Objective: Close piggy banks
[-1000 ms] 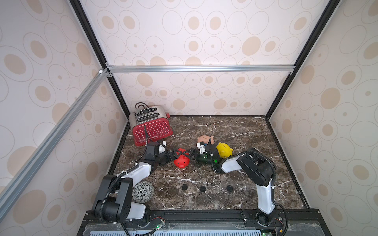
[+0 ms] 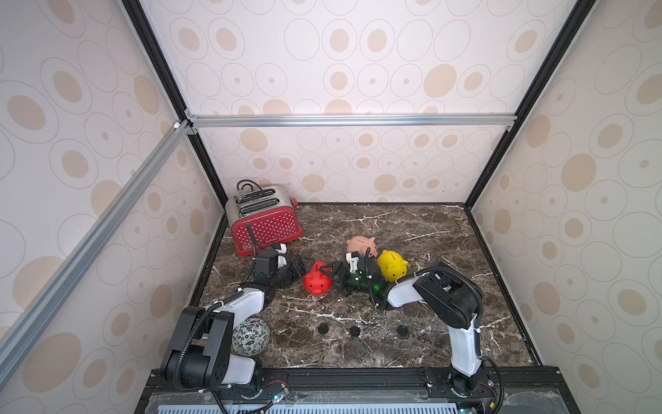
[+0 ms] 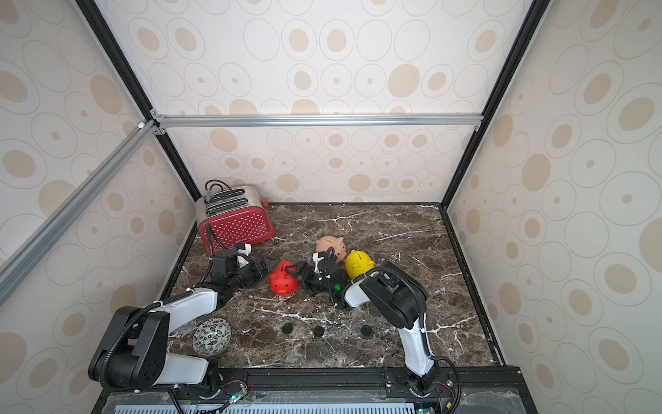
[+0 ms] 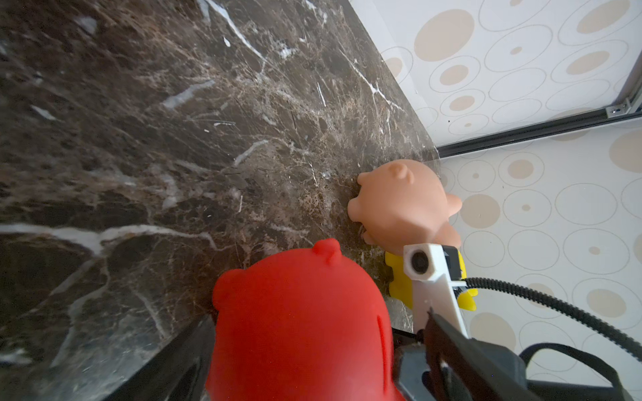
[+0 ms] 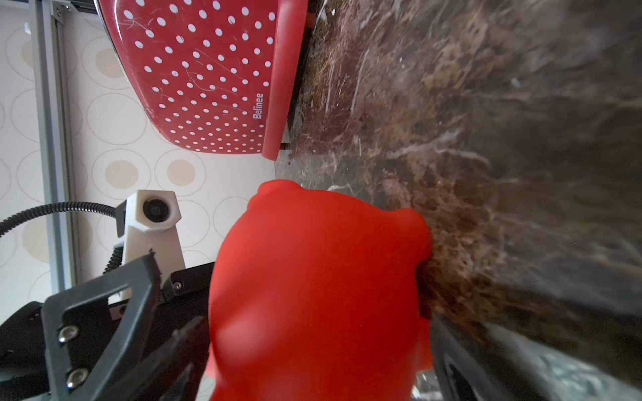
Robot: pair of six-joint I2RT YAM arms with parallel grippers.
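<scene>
A red piggy bank (image 2: 316, 281) stands mid-counter between both grippers. My left gripper has its parted fingers at either side of it in the left wrist view. My right gripper stands open round the same bank, whose back fills the space between its fingers in the right wrist view. Behind the right gripper are a pink piggy bank (image 3: 329, 243) and a yellow piggy bank (image 3: 359, 263). Whether any finger touches the red bank is unclear, and the undersides of the banks are hidden.
A red dotted toaster (image 2: 265, 231) stands at the back left. A patterned round object (image 2: 249, 336) lies at the front left, beside the left arm. Three dark discs (image 2: 354, 331) lie on the front counter. The back right of the counter is clear.
My left gripper has shifted slightly at the red piggy bank, and my right arm has moved a little. The banks are nearly where they were.
</scene>
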